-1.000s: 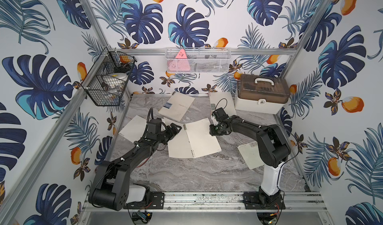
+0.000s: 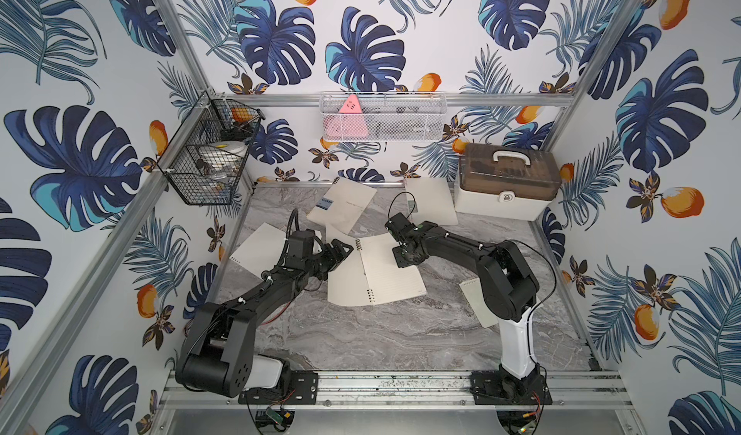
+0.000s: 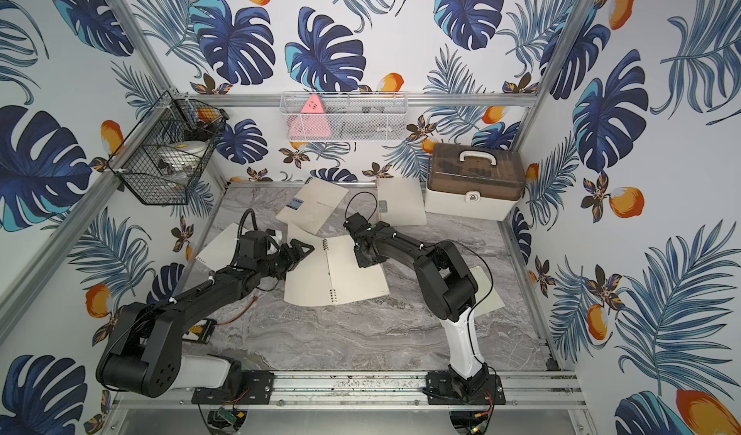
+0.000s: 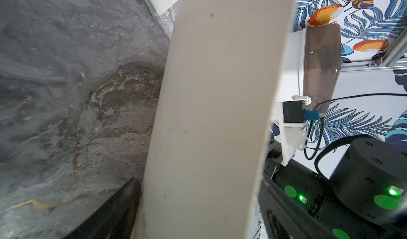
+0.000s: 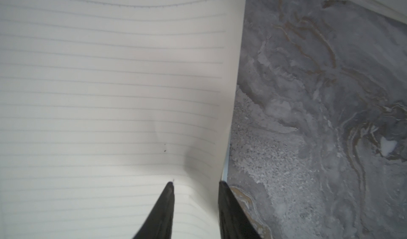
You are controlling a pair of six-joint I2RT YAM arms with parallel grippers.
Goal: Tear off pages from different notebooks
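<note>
An open spiral notebook (image 2: 389, 280) lies mid-table. My left gripper (image 2: 339, 251) is over its left pages; in the left wrist view a curved page (image 4: 212, 111) fills the space between the blurred fingers, and whether they grip it cannot be told. My right gripper (image 2: 401, 256) is over the right page. In the right wrist view its fingertips stand apart at that lined page's (image 5: 110, 103) edge, part open, the near one at the lifted, curled edge.
Other notebooks lie at the back (image 2: 343, 195), back right (image 2: 432, 192), left (image 2: 254, 246) and right (image 2: 482, 300). A lidded box (image 2: 505, 176) sits at the back right. Bare table lies in front.
My right gripper has moved left over the right page. My left gripper has shifted slightly, and the open notebook's pages have shifted a little.
</note>
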